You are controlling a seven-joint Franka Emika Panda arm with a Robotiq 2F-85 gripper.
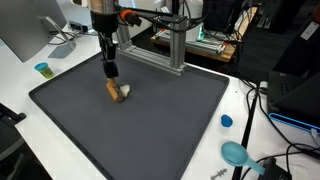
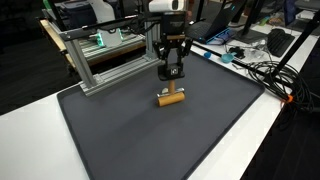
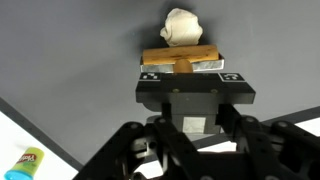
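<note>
A T-shaped tool with an orange-brown wooden head point(image 2: 171, 98) and a short upright handle hangs below my gripper point(image 2: 171, 76). The gripper is shut on the black block at the top of that handle. In the wrist view the wooden head point(image 3: 180, 54) shows just past the fingers, with a grey strip along its near side. A crumpled cream-white lump point(image 3: 181, 28) lies on the dark mat beside the head. From exterior view 1, the lump point(image 1: 125, 90) sits just right of the tool point(image 1: 113, 90). Whether the head touches the mat or the lump is hard to tell.
The dark grey mat point(image 2: 160, 135) is mostly bare around the tool. A small green-labelled can point(image 1: 43, 70) stands off its left edge. A metal rack point(image 1: 152, 55) borders the far side. A blue cup point(image 1: 227, 121) and a teal scoop point(image 1: 236, 154) lie right of the mat.
</note>
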